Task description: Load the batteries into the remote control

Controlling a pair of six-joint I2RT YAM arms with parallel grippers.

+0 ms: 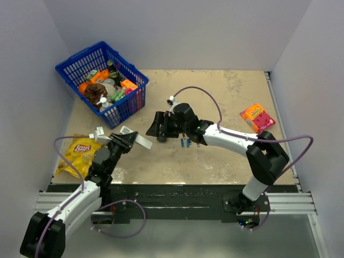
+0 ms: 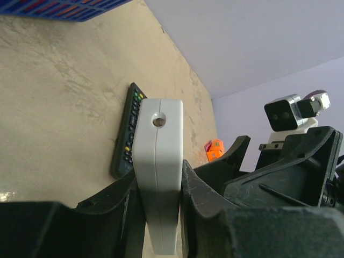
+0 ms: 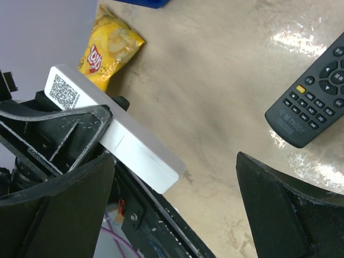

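Observation:
My left gripper [image 1: 129, 138] is shut on a white rectangular piece [image 2: 157, 177], seen end-on in the left wrist view; in the right wrist view it shows a QR label. My right gripper [image 1: 159, 124] stands open just right of it, with nothing between its fingers. The black remote control [image 3: 310, 95] lies on the table below the right gripper, partly hidden by it in the top view. Small batteries [image 1: 182, 142], some blue, lie in a group right of the remote.
A blue basket [image 1: 126, 113] full of groceries stands at the back left. A yellow chip bag [image 1: 75, 158] lies at the front left, a pink-orange packet [image 1: 257, 117] at the right. The table [image 1: 215, 91] is clear at the back right.

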